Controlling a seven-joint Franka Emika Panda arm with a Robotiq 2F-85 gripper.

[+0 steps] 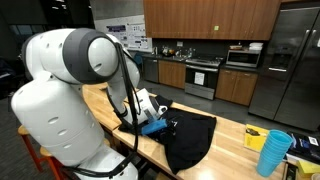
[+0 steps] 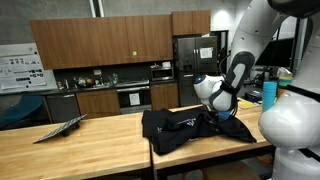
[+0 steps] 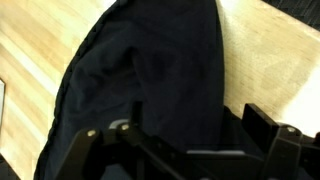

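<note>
A black cloth [image 1: 192, 135] lies spread and rumpled on the wooden table. My gripper [image 1: 170, 128] is low over it, near the table's front edge. In the wrist view the cloth [image 3: 150, 70] fills the middle, with bare wood on both sides. The two dark fingers of my gripper stand wide apart at the bottom of that view, open, with cloth below and between them. Whether the fingertips touch the cloth I cannot tell. From the other side, the cloth [image 2: 175, 130] shows folds and a raised part near the arm.
A blue cup or stack of cups [image 1: 273, 153] stands at the table's right end, with a yellow item [image 1: 256, 137] behind it. At the far left of the table in the second exterior view lies a dark flat object [image 2: 70, 120]. Bare wood [image 2: 80, 150] is free there.
</note>
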